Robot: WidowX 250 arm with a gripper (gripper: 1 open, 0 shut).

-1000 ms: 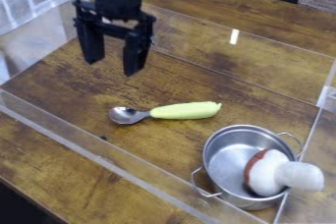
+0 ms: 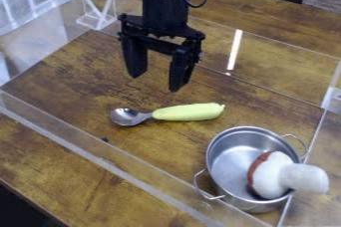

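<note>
My black gripper (image 2: 160,64) hangs open over the wooden table, above and behind a spoon (image 2: 131,116) with a thick pale yellow-green handle (image 2: 189,112), with nothing seen between its fingers. The spoon's metal bowl points left, and its pale yellow-green handle points right. At the lower right stands a metal pot (image 2: 233,146) with two handles. A white object (image 2: 296,178) with a reddish-brown part rests in it, leaning on the right side.
Clear plastic walls border the work area (image 2: 67,72) at the front, left and right. The wooden surface is bare to the left and behind the spoon. A small white strip (image 2: 234,47) lies at the back right.
My gripper has moved to the right, from the upper left toward the middle of the table. The spoon, pot and white object have not visibly moved.
</note>
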